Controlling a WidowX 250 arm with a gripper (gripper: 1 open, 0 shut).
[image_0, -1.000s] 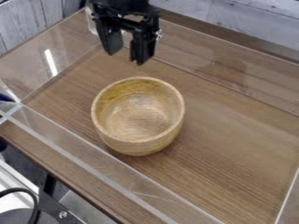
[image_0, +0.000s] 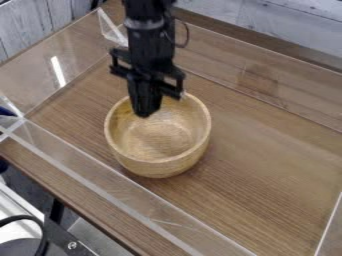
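Observation:
A pale yellow round bowl (image_0: 160, 140) sits on the wooden table in the middle of the camera view. The dark arm reaches down from the top, and its gripper (image_0: 158, 98) hangs over the bowl's back rim, pointing downward. It looks shut, with nothing visible between its fingers; the tips are blurred against the rim.
The wooden table (image_0: 261, 175) is clear to the right and in front of the bowl. A clear plastic edge runs along the left side, with a black cable at the lower left corner.
The gripper has come down and forward from above and behind the bowl to over its back rim. The bowl has not visibly moved.

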